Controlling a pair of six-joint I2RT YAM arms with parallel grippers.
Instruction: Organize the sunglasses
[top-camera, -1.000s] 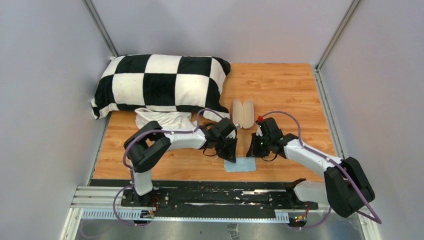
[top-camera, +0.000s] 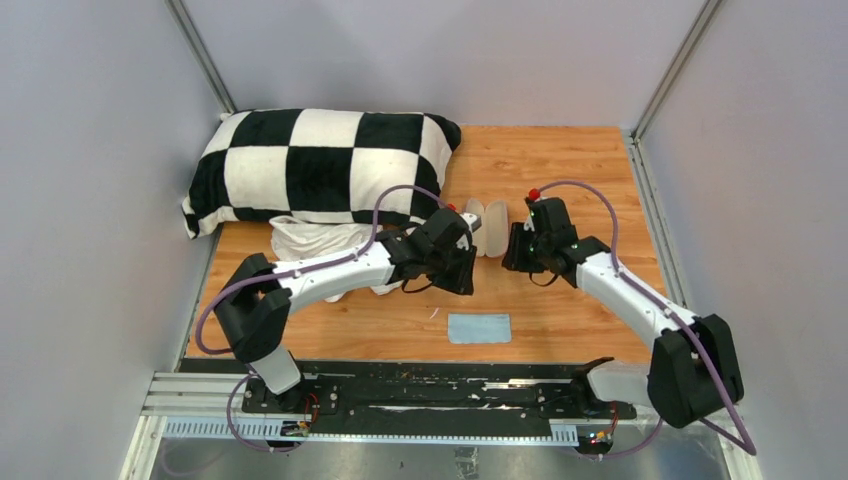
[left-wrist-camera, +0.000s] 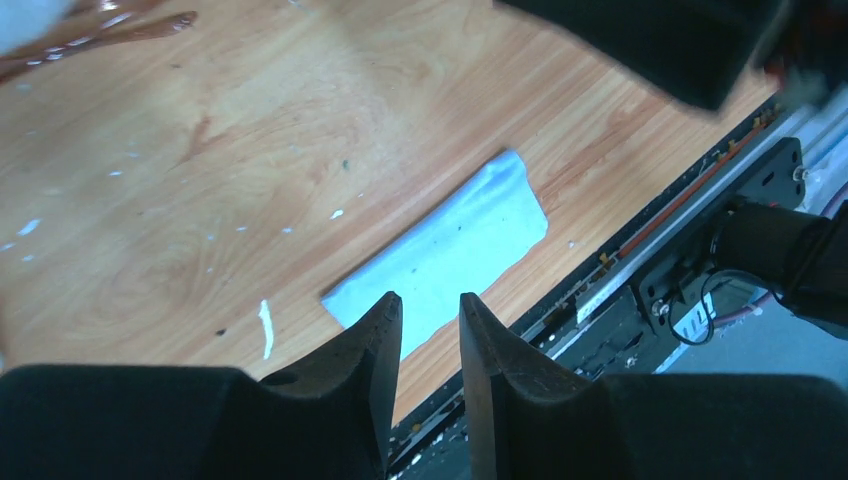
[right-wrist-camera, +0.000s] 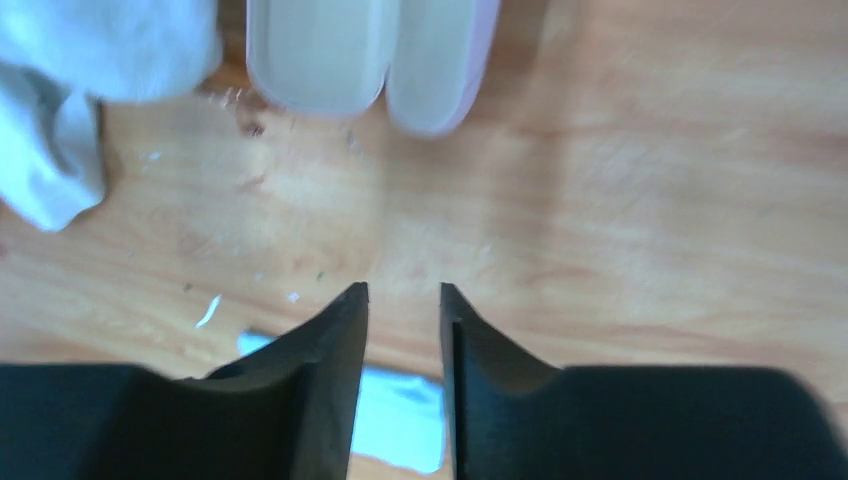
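A pale blue cloth (top-camera: 480, 329) lies flat near the front edge, folded into a narrow rectangle. Behind it the glasses case (top-camera: 496, 228) lies spread open; the right wrist view shows its two halves, with the visible part of the case (right-wrist-camera: 325, 60) looking empty. My left gripper (top-camera: 466, 291) hangs above and behind the cloth, its fingers parted on nothing. Farther right, my right gripper (top-camera: 514, 267) is also open and empty, just in front of the case. I can make out no sunglasses; a thin brown object (left-wrist-camera: 110, 42) at the left wrist view's corner is blurred.
A checkered pillow (top-camera: 320, 165) fills the back left, with a crumpled white cloth (top-camera: 310, 238) in front of it. Bare wood lies to the right and front left. The two grippers hang close together.
Both grippers have left the blue cloth's far edge, moving up and back. The cloth stayed flat.
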